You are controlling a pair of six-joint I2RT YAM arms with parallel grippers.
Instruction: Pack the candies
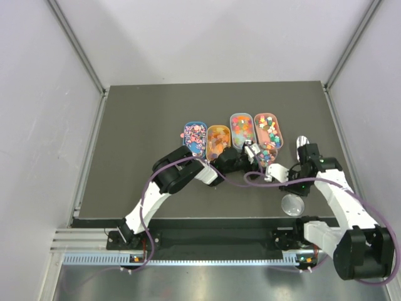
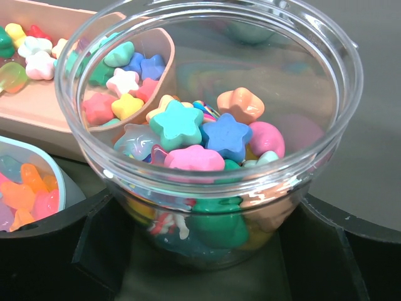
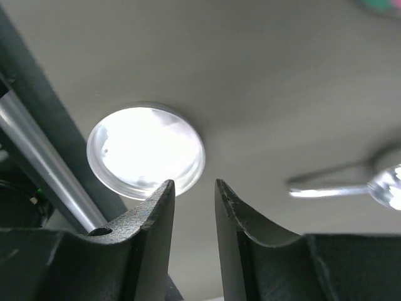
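Note:
A clear round jar (image 2: 207, 188) filled with star-shaped and round candies stands between the fingers of my left gripper in the left wrist view. Both fingers sit close against its sides; whether they press on it cannot be made out. In the top view this jar (image 1: 267, 155) is partly behind the left gripper. A round silver metal lid (image 3: 147, 152) lies flat on the table near the front edge. Above it my right gripper is open by a narrow gap, with nothing between its fingertips.
Trays of candies form a row behind the left arm: blue (image 1: 195, 138), orange (image 1: 218, 140), pale blue (image 1: 242, 129) and pink (image 1: 269, 130). A metal scoop (image 3: 387, 187) lies right of the lid in the right wrist view. The table's left side is clear.

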